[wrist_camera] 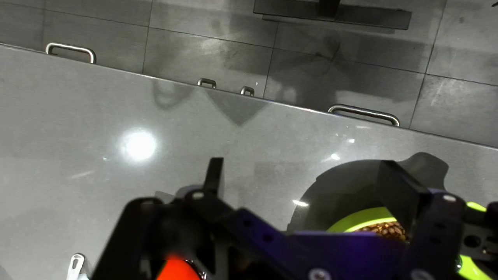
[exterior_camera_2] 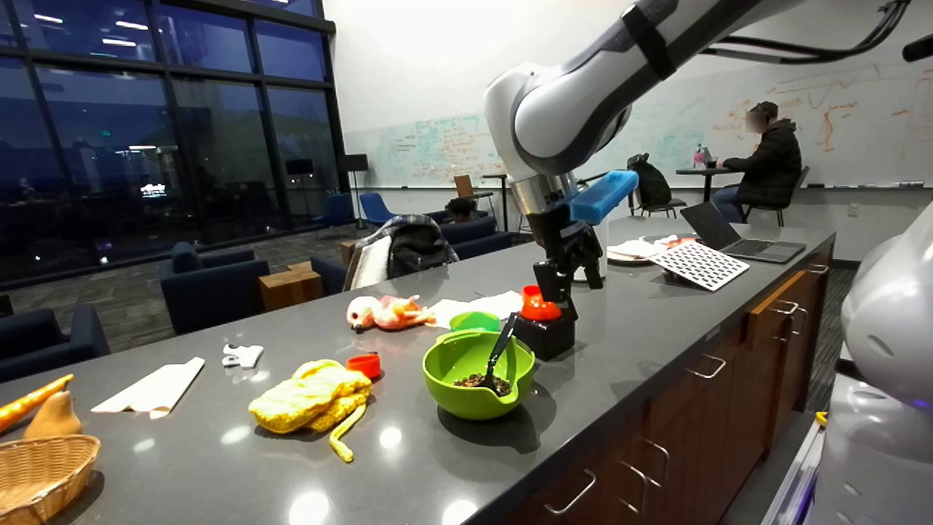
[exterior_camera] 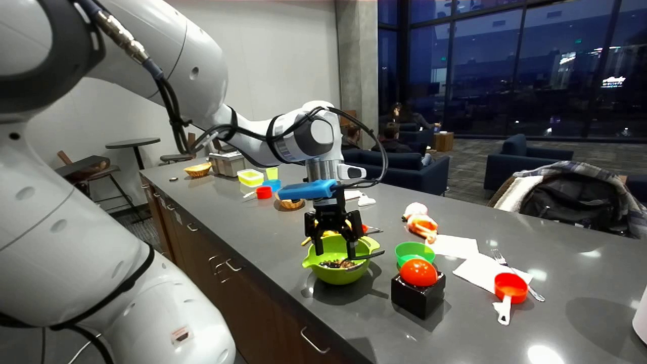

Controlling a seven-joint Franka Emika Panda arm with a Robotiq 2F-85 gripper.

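My gripper (exterior_camera: 333, 252) is open, its fingers pointing down, with nothing between them. In exterior view 1 it overlaps the lime-green bowl (exterior_camera: 340, 276); exterior view 2 puts it above the counter, to the bowl's right and near the black box. Brown beans (exterior_camera_2: 477, 381) lie in the bottom of the bowl, and a black-handled utensil (exterior_camera_2: 502, 343) leans out over its rim. A black box (exterior_camera: 418, 295) with a red dome (exterior_camera: 419, 272) on top stands beside the bowl. Only part of the bowl (wrist_camera: 359, 219) shows past the fingers in the wrist view.
Close behind the box sits a green cup (exterior_camera: 415, 252). A red measuring cup (exterior_camera: 510, 287), a fork (exterior_camera: 518, 275), napkins (exterior_camera: 485, 271) and a plush toy (exterior_camera: 420, 221) lie farther along. A yellow cloth item (exterior_camera_2: 311, 397) rests near the bowl. The counter's front edge (wrist_camera: 298, 108) is close.
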